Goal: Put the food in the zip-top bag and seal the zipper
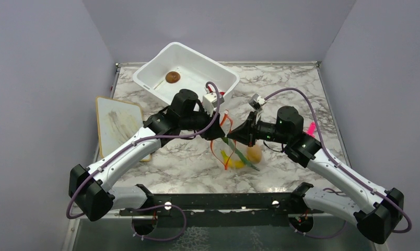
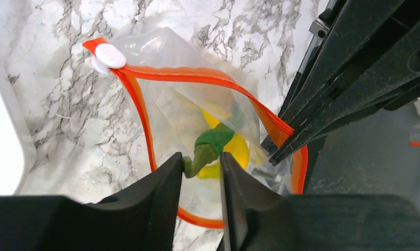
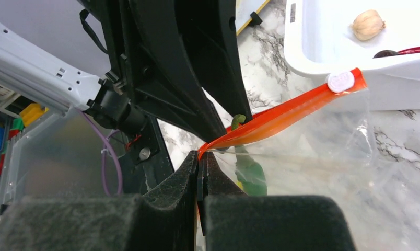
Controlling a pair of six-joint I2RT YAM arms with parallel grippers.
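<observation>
The clear zip top bag with orange zipper lies in the table's middle, holding yellow food and part of a green vegetable. My left gripper is at the bag's mouth, part open around the vegetable's stem end; whether it grips it is unclear. My right gripper is shut on the orange rim of the bag, beside the left one.
A white bin at the back holds a brown round item, a bulb and something red. A board lies at left, a pink object at right.
</observation>
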